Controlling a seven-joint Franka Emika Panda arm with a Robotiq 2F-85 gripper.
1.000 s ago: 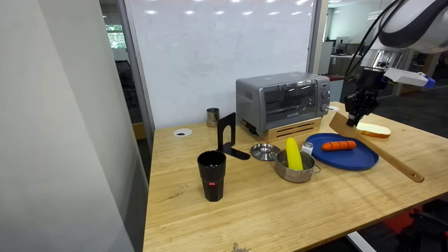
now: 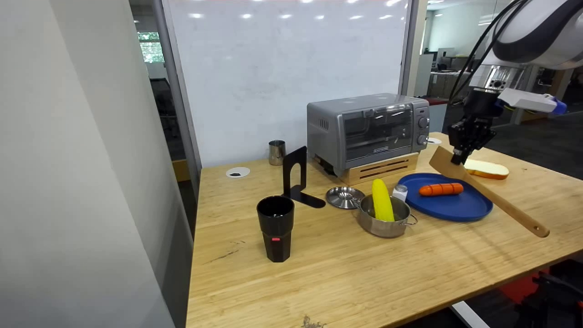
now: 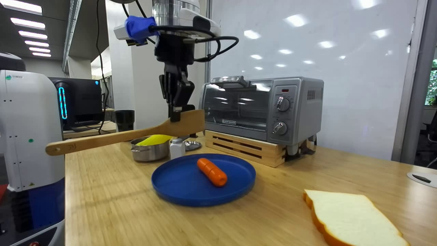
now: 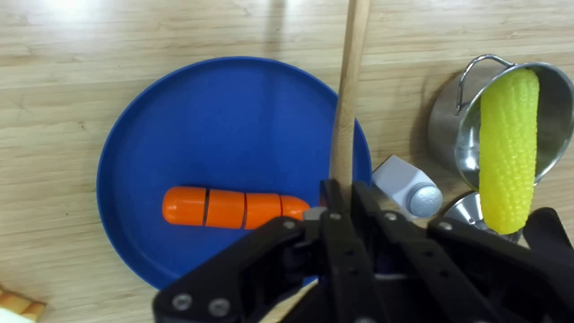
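Observation:
My gripper (image 3: pixel 175 117) is shut on a wooden spatula (image 3: pixel 186 123), gripping it by the blade near where the handle begins. The spatula hangs in the air above the blue plate (image 3: pixel 172 192), its long handle (image 2: pixel 508 209) sloping down toward the table's front side. In the wrist view the handle (image 4: pixel 350 91) runs up from between my fingers to the top edge. On the plate lies an orange sausage-like piece with cuts across it (image 4: pixel 226 208), whose one end is hidden by the gripper in that view. The blade's flat face is turned sideways, not level.
Beside the plate stand a white shaker (image 2: pixel 400 192) and a steel pot (image 2: pixel 384 226) with yellow corn (image 2: pixel 382 200) leaning in it. A metal lid (image 2: pixel 345 197), black stand (image 2: pixel 295 175), black cup (image 2: pixel 276 229), toaster oven (image 2: pixel 371 131) and bread slice (image 3: pixel 356 213) are around. The front table is clear.
Almost nothing differs. The spatula's handle end has shifted very slightly to the left in exterior view 1, with my gripper still holding it.

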